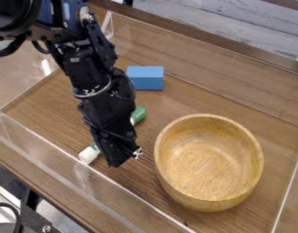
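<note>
My black gripper [119,149] hangs low over the wooden table just left of the large yellow wooden bowl [210,164], which rests on the table at the right. The gripper looks shut, with nothing visible between its fingers. Under and behind it lies a green and white object [90,153], partly hidden by the arm.
A blue block [145,76] lies at the back, right of the arm. Clear table [224,77] spreads behind the bowl. A clear panel edge runs along the front left, with a black cable beyond it.
</note>
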